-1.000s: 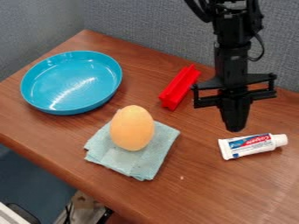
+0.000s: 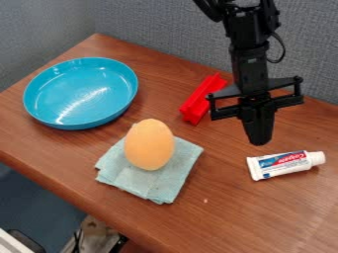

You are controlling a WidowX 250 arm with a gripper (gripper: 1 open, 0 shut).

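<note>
My black gripper (image 2: 258,123) hangs over the right side of the wooden table, pointing down, just behind a white toothpaste tube (image 2: 286,164) with red and blue print. Its fingertips look close together, but whether they are shut I cannot tell. A red elongated object (image 2: 201,98) lies to the left of the gripper, toward the back. An orange egg-shaped object (image 2: 149,145) sits on a folded pale blue cloth (image 2: 168,185) near the middle front. A blue plate (image 2: 81,91) lies at the back left.
The wooden table (image 2: 199,222) is clear at the front right and between plate and cloth. A grey partition (image 2: 145,25) stands along the back. The table's left front edge drops away to a dark floor.
My gripper has moved slightly to the left over the last second. The objects on the table have not visibly moved.
</note>
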